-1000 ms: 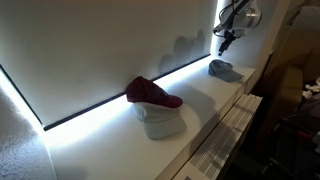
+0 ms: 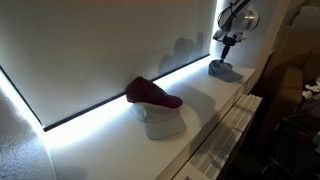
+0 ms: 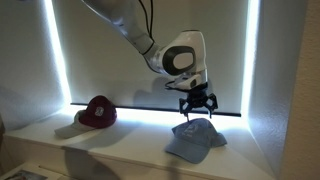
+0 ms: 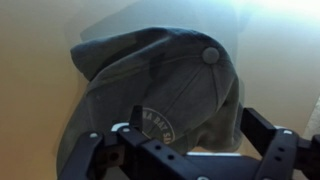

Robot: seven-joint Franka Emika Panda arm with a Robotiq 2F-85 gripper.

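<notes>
A blue-grey cap (image 3: 195, 138) lies on the white sill at the end where my arm is. Seen from the wrist, the cap (image 4: 165, 85) fills the middle, with its top button and a round lettered patch on the front. My gripper (image 3: 198, 110) is just above the cap, pointing down. Its black fingers (image 4: 262, 130) stand wide apart at the bottom of the wrist view, with the cap's fabric showing beneath the gap. Whether the fingertips touch the cloth I cannot tell. Farther along the sill sits a dark red and pale cap (image 2: 152, 105).
The narrow white sill (image 2: 95, 145) runs beneath a blind (image 2: 100, 45) with bright light along its edges. Between the two caps the sill is clear. A slatted vent (image 2: 222, 140) lies along its front edge, and a side wall (image 3: 292, 90) stands close to the arm's end.
My gripper has come down toward the blue-grey cap over the last second. Both caps appear to lie where they were.
</notes>
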